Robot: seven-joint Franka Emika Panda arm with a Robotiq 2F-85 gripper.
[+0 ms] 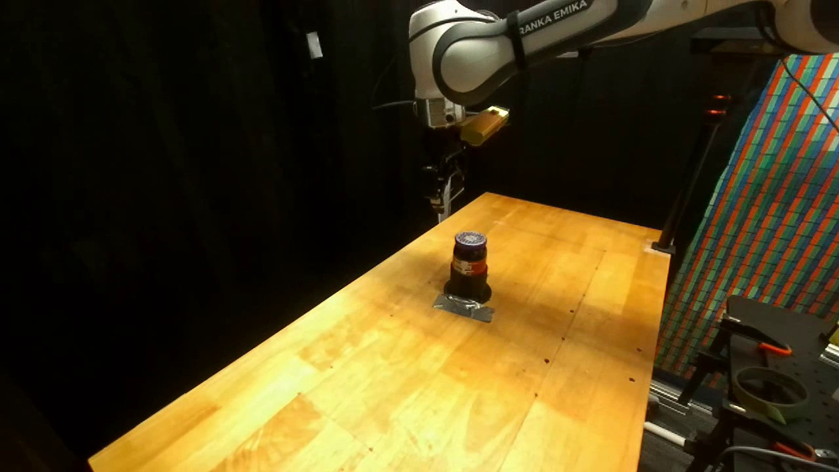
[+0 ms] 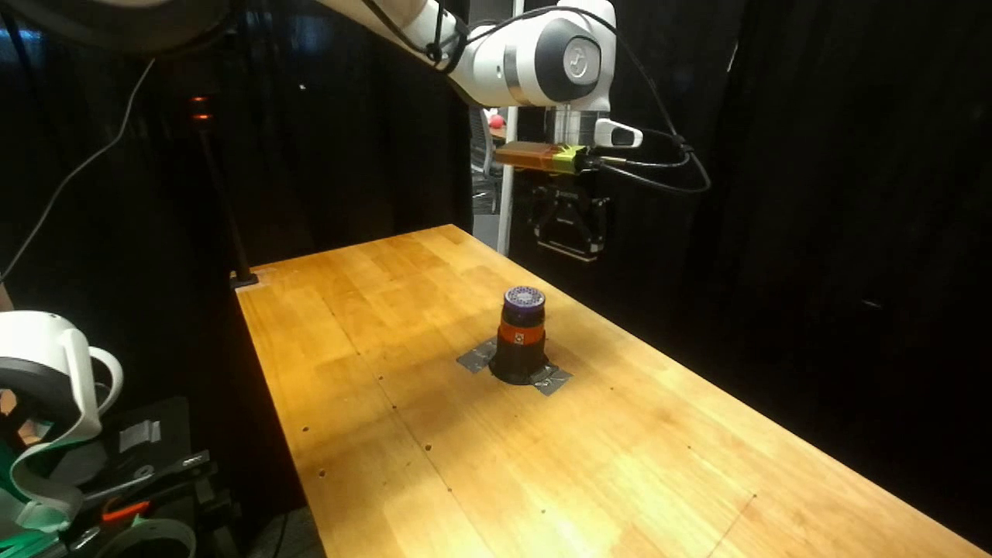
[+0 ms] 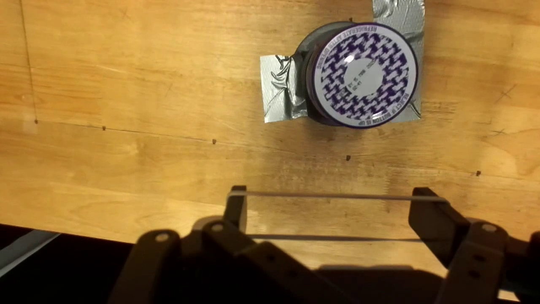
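Note:
A dark jar (image 1: 469,266) with an orange-red label band and a white and purple patterned lid (image 3: 363,76) stands upright on the wooden table. Its foot sits in a black round base (image 2: 518,366) fixed down with strips of silver tape (image 3: 284,87). My gripper is open, its fingers wide apart, with two thin bands stretched across the gap. No object is held. In the wrist view the jar lies beyond the fingertips, to the upper right. Exterior view 2 has the gripper (image 2: 569,251) higher than the jar, apart from it.
The wooden table (image 1: 377,393) is otherwise mostly bare, with broad free room around the jar. A dark post (image 1: 692,181) rises at its far corner. Beside the table, a black cart (image 1: 767,338) carries a tape roll (image 1: 771,391) and clamps.

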